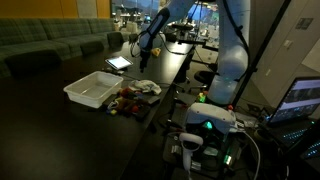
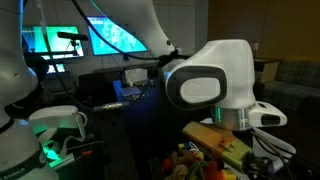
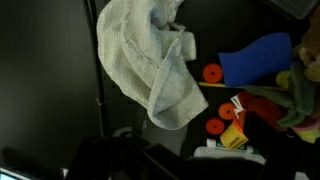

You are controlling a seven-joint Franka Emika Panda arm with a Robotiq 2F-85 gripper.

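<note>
My gripper (image 1: 139, 62) hangs above the dark table, behind the pale cloth as exterior view 1 sees it. It stands open. In the wrist view its dark fingers show at the bottom, with nothing held between them. The crumpled whitish cloth (image 3: 150, 65) lies flat on the table in the left half of that view. To its right is a cluster of small toys: a blue cloth piece (image 3: 255, 62), red wheels (image 3: 212, 73) and a yellow block (image 3: 233, 136). The white bin (image 1: 92, 100) stands left of the toy pile (image 1: 130, 102) in exterior view 1.
A light flat panel (image 1: 118, 62) rests farther back on the table. Chairs and a long sofa (image 1: 30, 62) stand beyond it. The table's near left part is bare. A dark rod or edge (image 3: 96, 70) runs left of the cloth.
</note>
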